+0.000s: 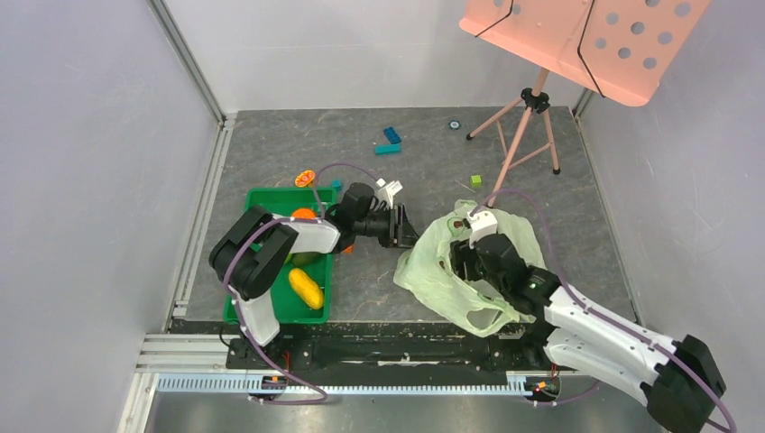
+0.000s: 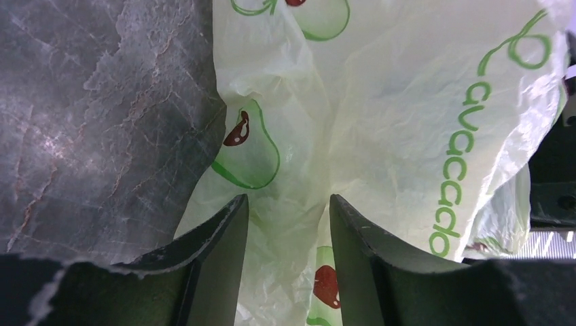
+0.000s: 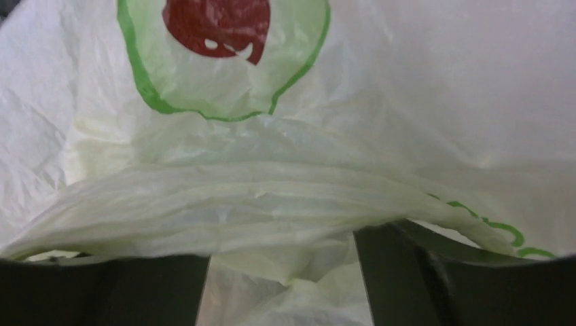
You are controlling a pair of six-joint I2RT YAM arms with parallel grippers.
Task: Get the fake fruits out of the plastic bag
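The pale green plastic bag [image 1: 428, 271], printed with avocados, lies crumpled on the right half of the floor. Over its mouth my right gripper [image 1: 463, 263] hangs with its fingers part open; folds of the bag [image 3: 272, 197] cross in front of its fingers [image 3: 394, 272]. Whether any plastic is pinched there is unclear. My left gripper [image 1: 408, 236] is just left of the bag, its fingers [image 2: 221, 251] apart and the bag's side [image 2: 285, 170] beyond them. Inside the green bin [image 1: 253, 194] are a yellow fruit [image 1: 307, 289] and a dark green one [image 1: 305, 258]. No fruit shows inside the bag.
Blue blocks [image 1: 388, 149], a lime block [image 1: 475, 180] and a small round item [image 1: 454, 124] lie toward the back. An orange flower-like piece [image 1: 305, 179] is behind the bin. A pink stand [image 1: 519, 135] rises at back right. Mid-floor is clear.
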